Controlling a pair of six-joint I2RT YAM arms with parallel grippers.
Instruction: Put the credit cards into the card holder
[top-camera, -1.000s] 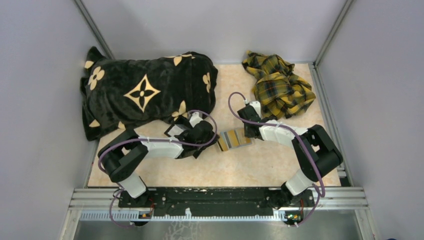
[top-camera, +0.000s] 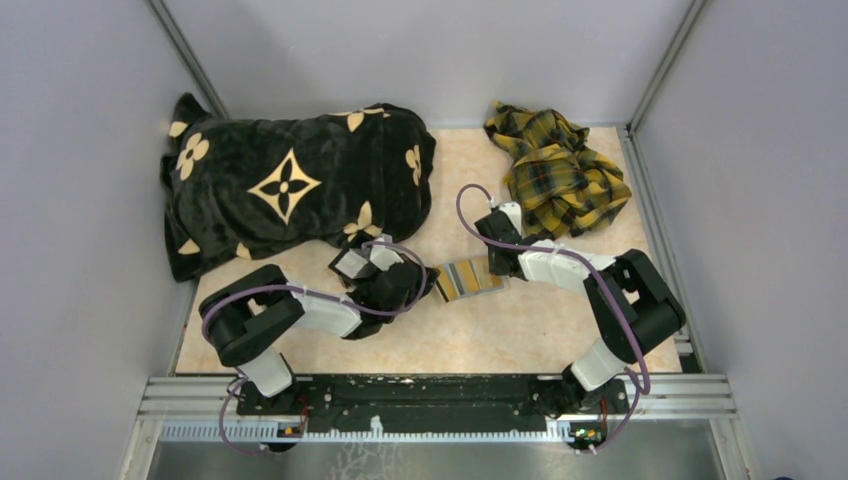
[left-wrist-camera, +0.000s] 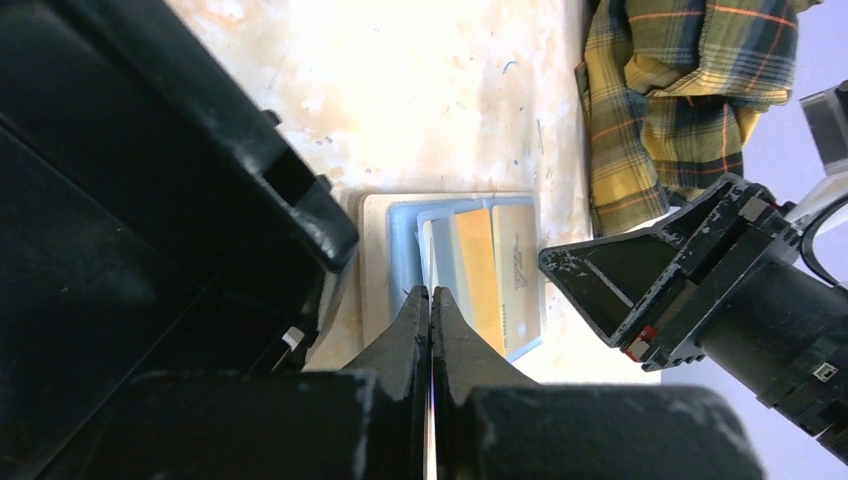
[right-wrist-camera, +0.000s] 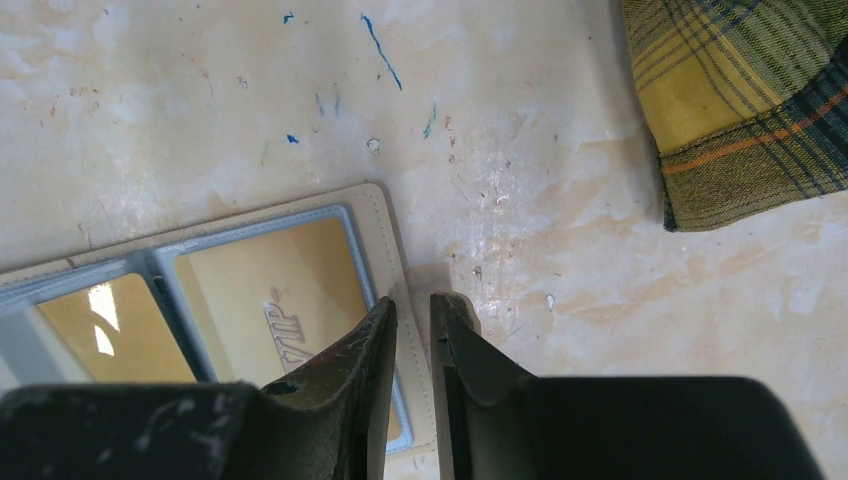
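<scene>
The card holder (top-camera: 458, 275) lies flat mid-table, with its beige border (left-wrist-camera: 375, 262) and blue lining in the left wrist view. In it sit an orange card (left-wrist-camera: 480, 268) and a beige card (left-wrist-camera: 517, 270). My left gripper is shut over the holder's left part on a thin credit card (left-wrist-camera: 428, 248), seen edge-on. From above, that card (top-camera: 445, 283) shows as a yellow strip. How deep it sits in a slot cannot be told. My right gripper is shut on the right edge of the holder (right-wrist-camera: 372, 205), whose border passes between the fingers.
A black flowered cushion (top-camera: 300, 180) fills the back left. Near it, partly behind the left arm, lies a dark item with a pale card (top-camera: 352, 263). A plaid cloth (top-camera: 560, 165) is heaped at the back right. Front of the table is clear.
My left gripper moved slightly toward the table's front. The left forearm sits nearer the front. My right arm stays put.
</scene>
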